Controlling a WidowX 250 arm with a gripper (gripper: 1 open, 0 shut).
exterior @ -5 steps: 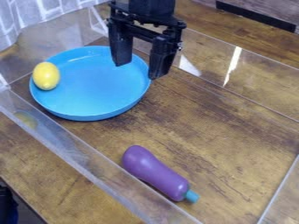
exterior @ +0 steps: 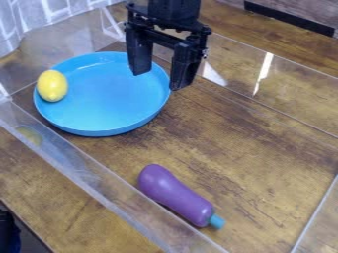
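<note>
My black gripper (exterior: 164, 63) hangs over the back right part of a blue round plate (exterior: 103, 107), with its two dark fingers spread apart and nothing visible between them. A yellow egg-shaped object (exterior: 51, 85) rests on the plate's left side. A purple eggplant-like toy (exterior: 176, 195) with a teal tip lies on the wooden table toward the front.
Clear plastic edging (exterior: 79, 183) runs diagonally along the lower left. The wooden tabletop (exterior: 258, 138) is bare on the right and between plate and purple toy.
</note>
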